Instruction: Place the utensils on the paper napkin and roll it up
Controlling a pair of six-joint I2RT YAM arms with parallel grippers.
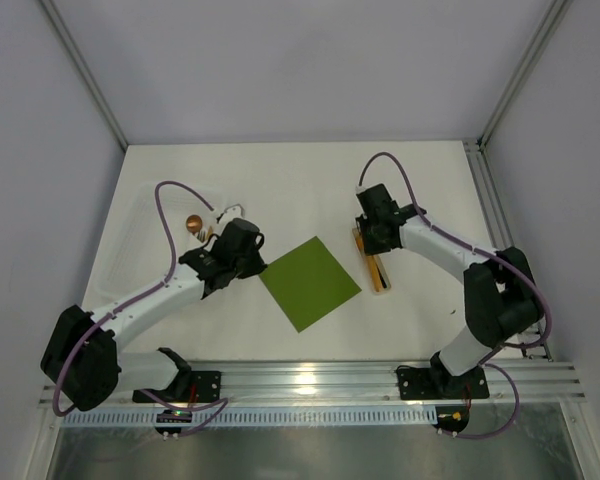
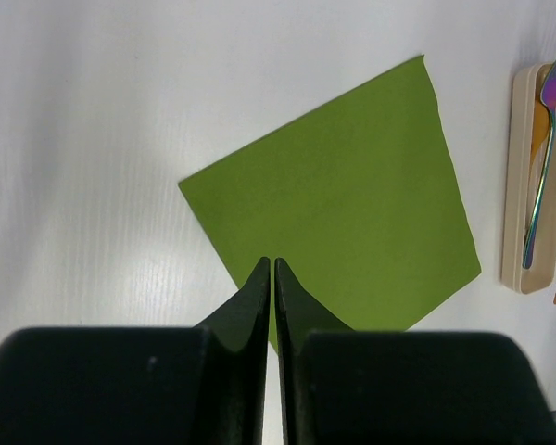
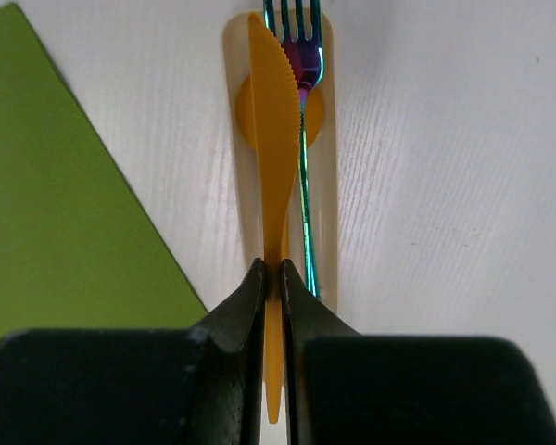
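Observation:
A green paper napkin [image 1: 308, 283] lies flat on the table between the arms. Over its left corner is my left gripper, shut with nothing between its fingers. My right gripper is shut on an orange knife [image 3: 276, 139], held by its handle above a narrow beige tray [image 3: 326, 204]. In that tray lie a rainbow-coloured fork [image 2: 543, 176] and, beneath it, an orange spoon [image 3: 315, 116], partly hidden by the knife. From the left wrist view only the knife's handle end shows, at the right edge beside the tray.
At the left a large whitish tray [image 1: 130, 235] holds utensils, among them a wooden-coloured spoon [image 1: 194, 223]; the left arm partly covers it. White table is bare around the napkin and behind it.

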